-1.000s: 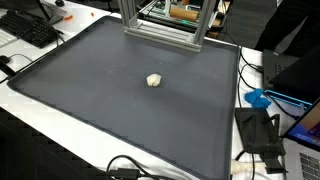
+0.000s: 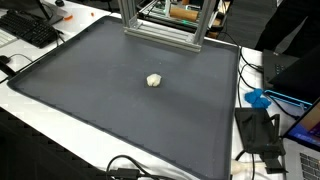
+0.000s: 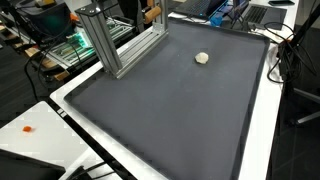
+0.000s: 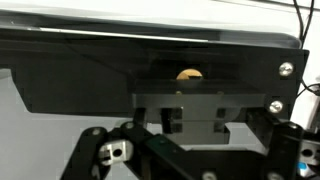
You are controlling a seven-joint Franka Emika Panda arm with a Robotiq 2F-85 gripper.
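Observation:
A small pale, roundish object (image 2: 153, 80) lies alone on the dark grey mat; exterior view 2 shows the same pale object (image 3: 201, 58) toward the mat's far side. In the wrist view my gripper stands open, its dark fingers spread left and right at the bottom. Beyond them runs a long black panel (image 4: 75, 80) with a round wood-coloured piece (image 4: 188, 74) near its middle. Whether the fingers touch the panel cannot be made out. The gripper is not clearly visible in either exterior view.
A silver metal frame (image 2: 165, 35) stands at the mat's back edge, with a wood-coloured cylinder (image 2: 184, 12) by it. A keyboard (image 2: 28, 28), a laptop (image 2: 305, 125) and cables flank the mat (image 2: 120, 110). Most of the mat is bare.

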